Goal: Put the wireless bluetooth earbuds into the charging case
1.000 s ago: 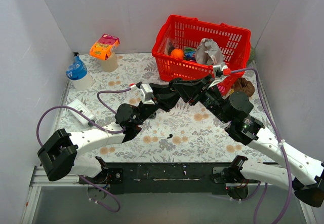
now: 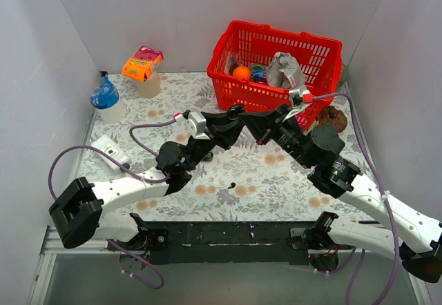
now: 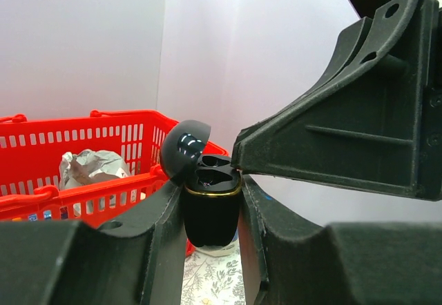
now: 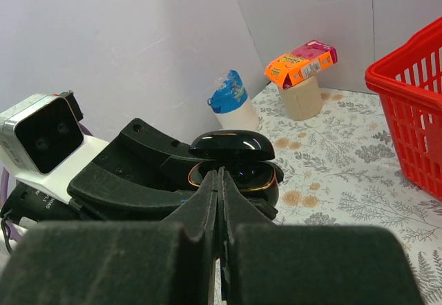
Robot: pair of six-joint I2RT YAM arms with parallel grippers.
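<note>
My left gripper point(image 2: 228, 125) is shut on the black charging case point(image 3: 210, 212), held upright in midair with its lid point(image 4: 231, 145) raised and a gold rim around its opening. My right gripper is shut, with nothing visible between its fingers; its tips meet the top of the case at the opening, beside the lid, as seen in the left wrist view. A small black earbud point(image 2: 232, 185) lies on the patterned table below the grippers. Whether anything sits inside the case's wells is hard to tell.
A red basket point(image 2: 221, 77) with an orange and bags stands at the back. A carton point(image 2: 141, 62) on a beige block, a blue-topped container point(image 2: 105, 96) and a white power strip point(image 2: 109, 152) stand at the left. The front middle of the table is mostly clear.
My left arm has shifted very slightly to the left with the case. The right arm looks unchanged.
</note>
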